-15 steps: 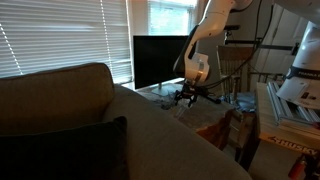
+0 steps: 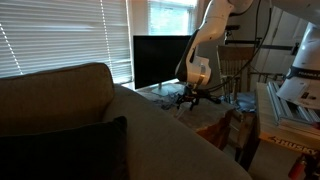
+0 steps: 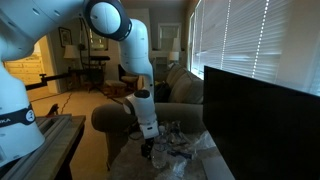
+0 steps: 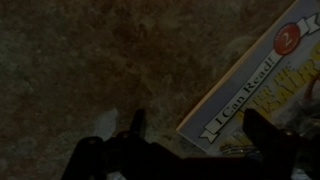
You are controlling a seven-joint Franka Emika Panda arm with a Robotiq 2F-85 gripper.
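In the wrist view a book (image 4: 250, 90) with "I Can Read!" and a red "2" badge on its cover lies at a slant on a brown mottled surface (image 4: 90, 60). My gripper is open, its dark fingers spread at the lower edge. The right finger overlaps the book's cover in this view, while the left one is over bare surface. Exterior view 1 has the gripper (image 2: 188, 99) pointing down, low over the cluttered tabletop. From exterior view 2, the gripper (image 3: 149, 132) hangs close beside a clear plastic bottle.
A black screen (image 3: 255, 95) stands along one side of the work surface. A brown couch (image 2: 60, 100) is on the other side in exterior view 1. Crumpled-looking clear items (image 3: 182, 140) lie near the gripper. A wooden table (image 2: 275, 130) stands at right.
Over the last second my gripper has come down slightly and its wrist has turned more upright. The surroundings look the same.
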